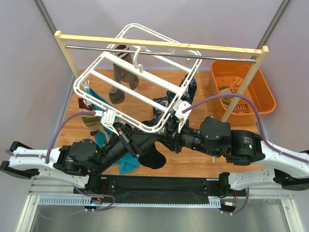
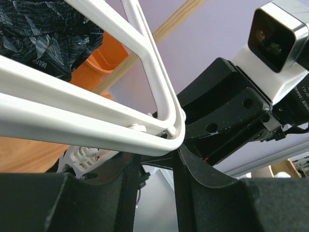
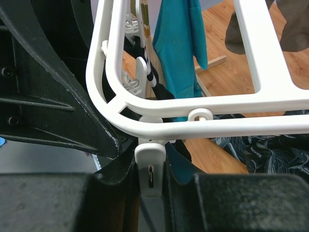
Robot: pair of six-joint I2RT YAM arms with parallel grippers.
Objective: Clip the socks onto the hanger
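Note:
The white hanger point(image 1: 159, 83) hangs tilted from the metal rod, its near corner between my two grippers. My right gripper is shut on a white clip point(image 3: 150, 157) below the hanger's corner. From the other side my left gripper reaches under the corner; its fingers stand part open, with a gap and no object seen between them. A black sock point(image 1: 152, 158) hangs below the grippers; its top is hidden. Grey-brown socks point(image 1: 124, 79), a striped sock point(image 1: 90, 118), teal cloth point(image 1: 127, 164) and black patterned cloth point(image 1: 186, 92) hang around the hanger.
A wooden stand point(image 1: 253, 72) carries the rod point(image 1: 212, 58) across the back. An orange basket point(image 1: 270, 99) with something inside sits at right. My arms nearly meet at the hanger's near corner, so room there is tight. Wooden floor is clear on the near right.

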